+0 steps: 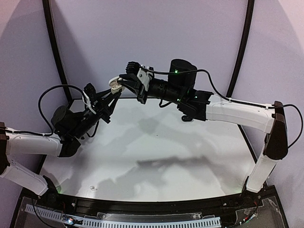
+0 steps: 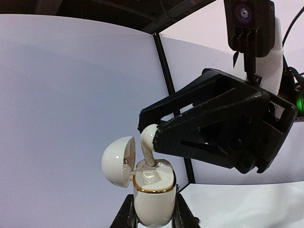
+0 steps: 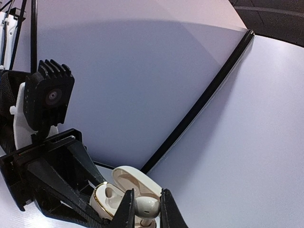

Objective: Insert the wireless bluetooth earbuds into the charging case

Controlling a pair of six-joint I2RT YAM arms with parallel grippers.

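The white charging case (image 2: 154, 204), lid (image 2: 116, 161) swung open, is held upright in my left gripper (image 1: 115, 91), raised above the table. My right gripper (image 1: 124, 80) is shut on a white earbud (image 2: 148, 135), whose stem reaches down into the top of the case, as the left wrist view shows. In the right wrist view the earbud (image 3: 146, 207) sits between the fingertips, beside the case's open cavity (image 3: 108, 192). How deep the stem sits cannot be told.
A small dark object (image 1: 186, 118) lies at the back right of the white table (image 1: 156, 142), partly behind the right arm. A small pale item (image 1: 93, 188) lies at the front left. The middle is clear.
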